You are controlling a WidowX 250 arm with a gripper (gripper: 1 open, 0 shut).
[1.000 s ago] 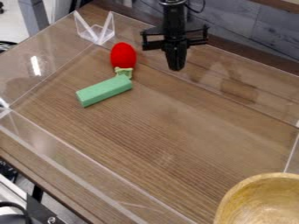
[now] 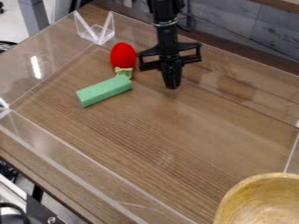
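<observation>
My gripper (image 2: pixel 170 77) hangs from the black arm at the back centre of the wooden table (image 2: pixel 176 157), its fingers pointing down and close together, nothing seen between them. To its left lie a red oval object (image 2: pixel 122 55) with a pale green piece (image 2: pixel 124 73) below it, and a green block (image 2: pixel 104 90) lying diagonally.
A translucent white basket-like object (image 2: pixel 94 29) stands at the back left. A large yellow bowl (image 2: pixel 263 203) is at the front right. The middle and right of the table are otherwise clear. A grey wall is behind.
My gripper has moved down and a little toward the front. The objects on the table have not visibly moved.
</observation>
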